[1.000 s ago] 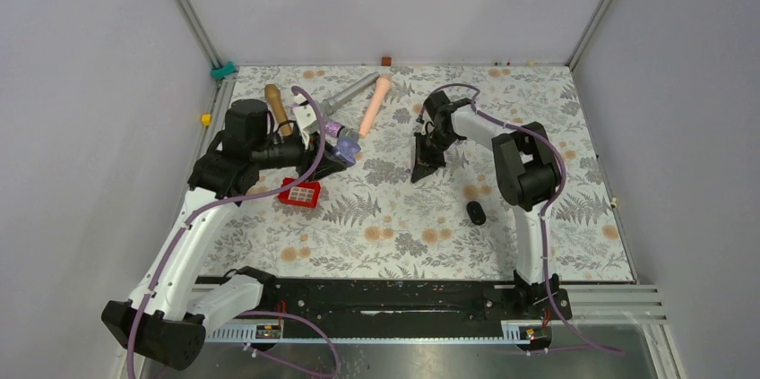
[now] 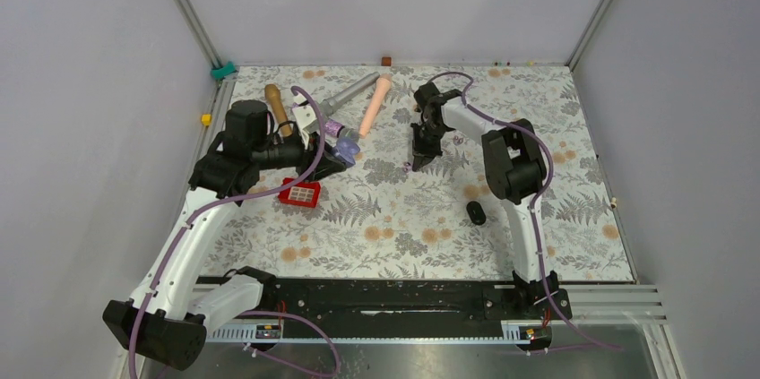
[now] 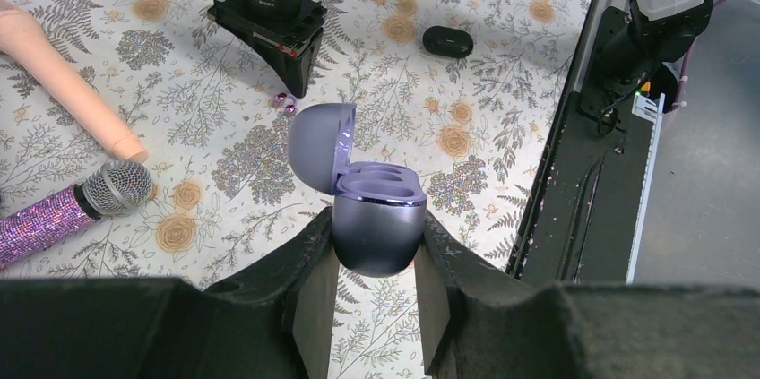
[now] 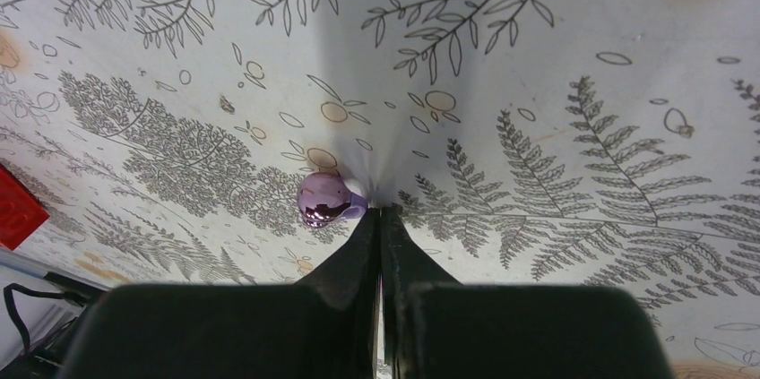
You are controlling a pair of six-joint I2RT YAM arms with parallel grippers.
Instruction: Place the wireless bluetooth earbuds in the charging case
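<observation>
My left gripper is shut on the purple charging case (image 3: 379,249), which it holds above the table with the lid (image 3: 319,142) swung open. The case's upper face with its recesses is turned toward the camera, and no earbud shows in it. On the patterned cloth lies a shiny purple earbud (image 4: 323,198). Just to its right in the right wrist view, my right gripper is shut with its tips together, low at the cloth. The earbud's narrow end reaches almost to those tips; whether they touch, I cannot tell. In the top view the earbud (image 2: 407,167) is a tiny spot.
A red calculator-like box (image 2: 300,193) lies below my left gripper. Behind it are a microphone (image 3: 116,189), a peach-coloured rod (image 2: 375,105), a grey tube (image 2: 351,92) and a wooden handle (image 2: 276,106). A black mouse-like object (image 2: 476,212) sits at the right. The front middle is clear.
The right gripper has shifted a little toward the back of the table, and the earbud now shows more clearly beside its tips. The left arm and case have stayed still.
</observation>
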